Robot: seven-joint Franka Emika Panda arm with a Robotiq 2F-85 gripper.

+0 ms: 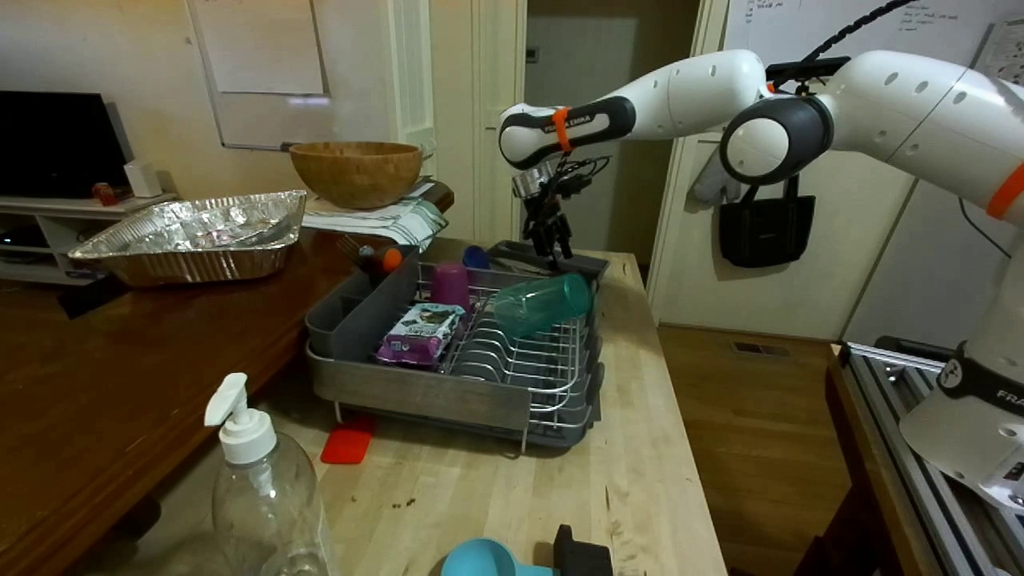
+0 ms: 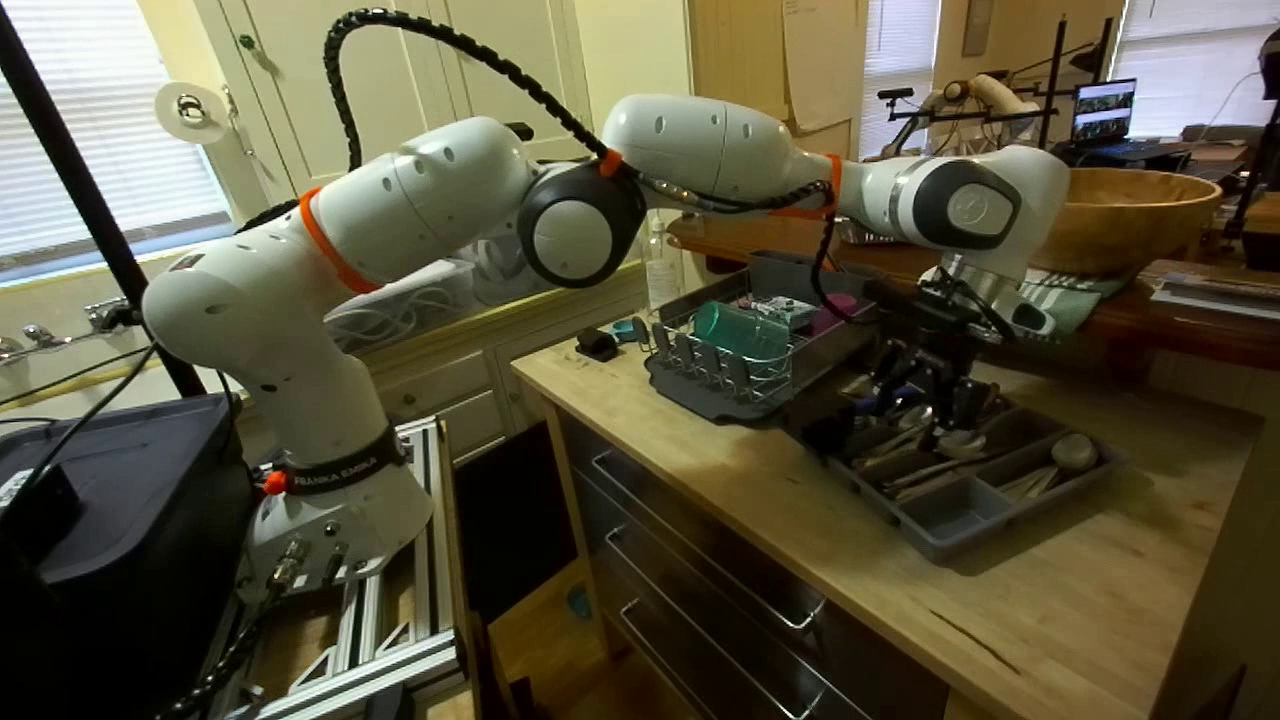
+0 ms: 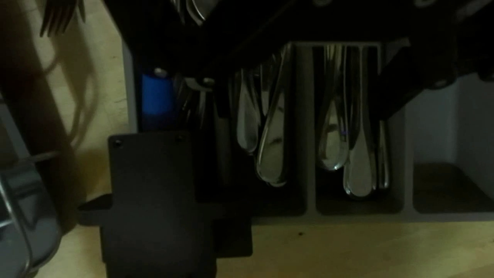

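My gripper hangs low over the grey cutlery tray on the counter. In the wrist view the black fingers stand apart, and no held object shows between them. Below them lie metal utensil handles in one compartment and more silverware in the compartment beside it. A blue handle is at the tray's left side. Whether the fingertips touch any utensil cannot be told in this dark view. Exterior view 1 shows the gripper behind the dish rack, the tray mostly hidden.
The dish rack stands beside the tray, holding a teal cup, a purple cup and a purple package. Fork tines show left of the tray in the wrist view. Bare counter lies in front of the tray.
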